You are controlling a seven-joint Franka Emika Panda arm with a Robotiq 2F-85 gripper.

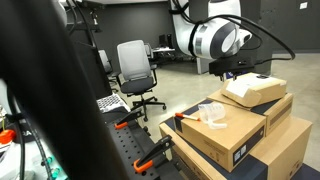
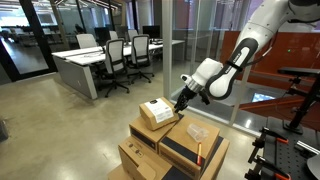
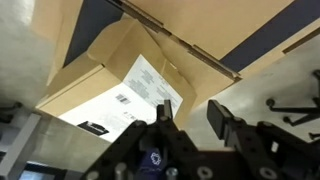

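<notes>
My gripper is open, its dark fingers spread at the bottom of the wrist view with nothing seen between them. A small cardboard box with a white sheet on it lies close by in that view. From the first exterior side, the gripper hangs at the far left edge of this box, by the white sheet. The second exterior view has the box left of the gripper, whose dark fingers reach down near the box's top right corner.
Larger cartons stand below as a raised surface. On them are a clear plastic container, an orange-red stick-like object and a small white item. Office chairs stand behind; open floor lies to the left.
</notes>
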